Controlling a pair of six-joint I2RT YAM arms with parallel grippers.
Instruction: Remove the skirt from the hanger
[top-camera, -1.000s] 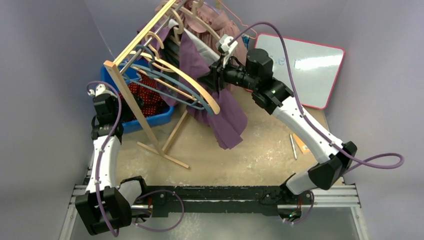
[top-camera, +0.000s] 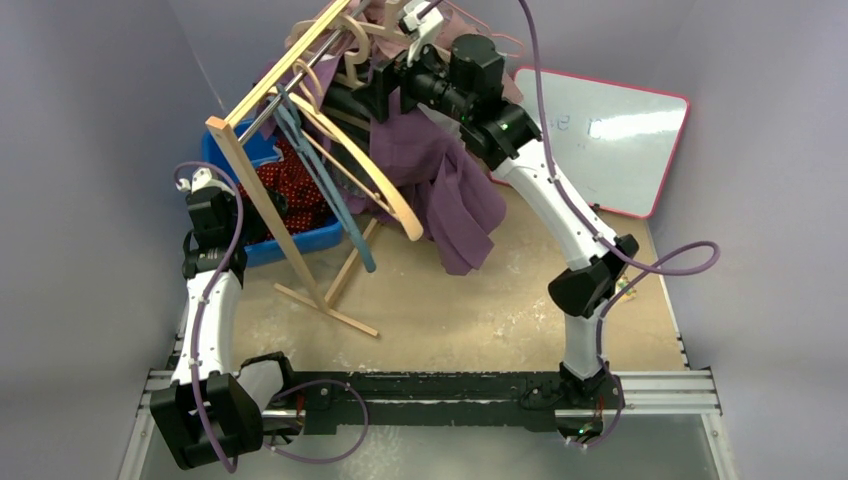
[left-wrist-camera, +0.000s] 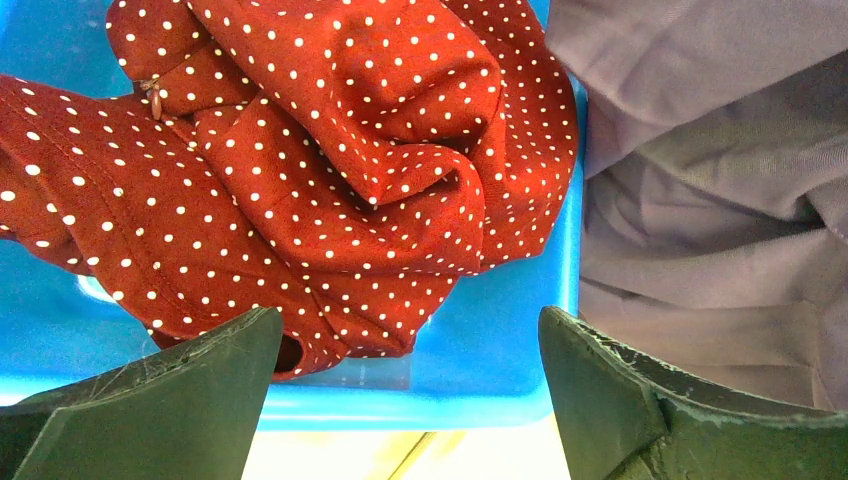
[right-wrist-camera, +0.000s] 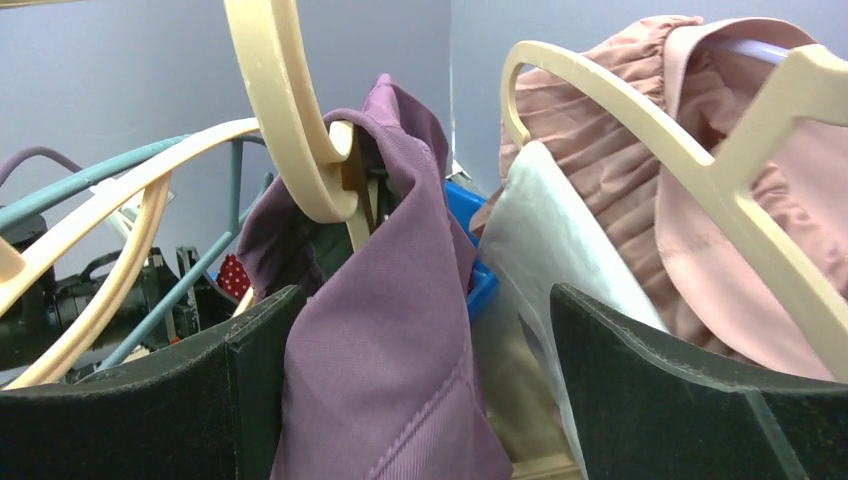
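My right gripper (top-camera: 378, 100) is up among the hangers on the wooden rack. In the right wrist view, purple cloth (right-wrist-camera: 390, 330) lies between its part-open fingers, draped by a cream hanger (right-wrist-camera: 290, 120); whether it is gripped I cannot tell. In the top view the purple skirt (top-camera: 450, 200) hangs down below that gripper. My left gripper stands open over a blue bin (left-wrist-camera: 500, 370) with red polka-dot cloth (left-wrist-camera: 340, 170) in it, nothing between its fingers.
The wooden rack (top-camera: 255, 195) holds wooden and blue hangers (top-camera: 330, 195) and pink garments (right-wrist-camera: 590, 100). A whiteboard (top-camera: 600, 120) lies at the back right. The front middle of the table (top-camera: 450, 320) is clear.
My right arm has moved up and left, toward the rack's top bar. The purple cloth and the hangers near it have shifted. The left arm has not moved.
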